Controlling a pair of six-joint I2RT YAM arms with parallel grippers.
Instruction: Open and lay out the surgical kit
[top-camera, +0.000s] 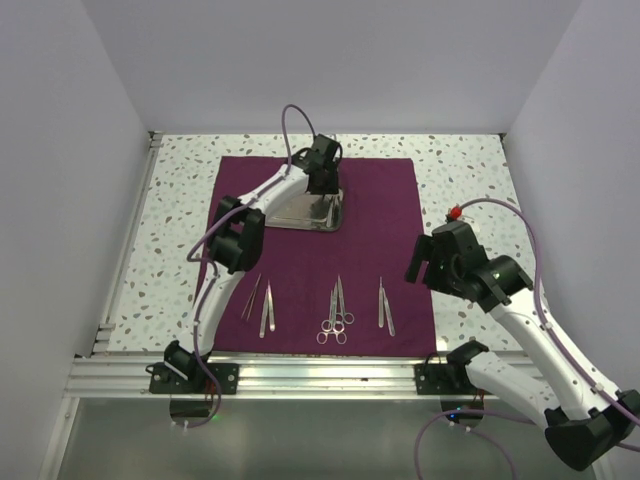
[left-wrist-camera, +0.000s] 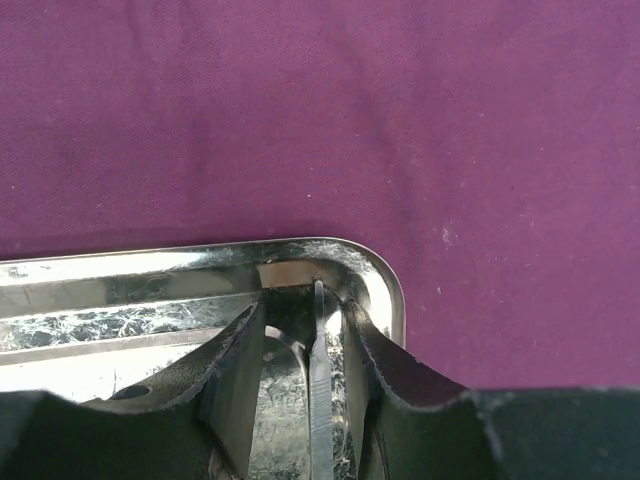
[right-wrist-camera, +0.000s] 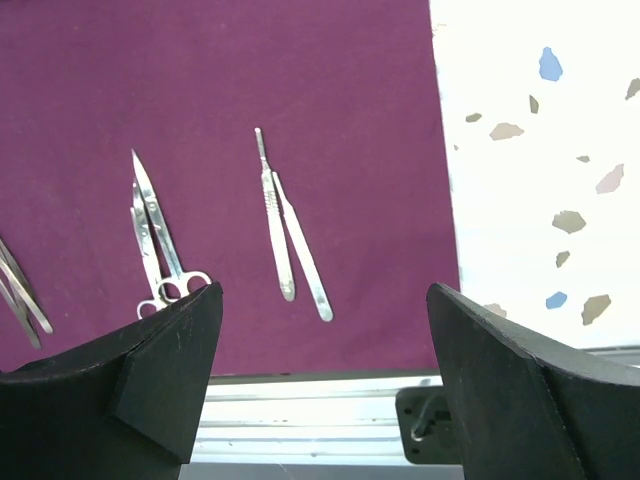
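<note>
A shiny metal tray (top-camera: 297, 214) lies on the purple cloth (top-camera: 300, 260) towards the back. My left gripper is open, its fingers (left-wrist-camera: 235, 385) over the tray's far right corner. A pale narrow strip shows between them; whether it is an instrument or a reflection, I cannot tell. At the cloth's right edge my right gripper (top-camera: 418, 262) hangs open and empty. Laid out near the front are slim tools at the left (top-camera: 264, 315), scissors (top-camera: 332, 328) in the middle, and a scalpel handle (right-wrist-camera: 276, 225) beside a slim metal tool (right-wrist-camera: 304, 252).
A speckled table (top-camera: 150, 260) surrounds the cloth, with a metal rail (top-camera: 330, 378) along its front. Bare cloth lies between the tray and the laid-out tools, and also right of the tray.
</note>
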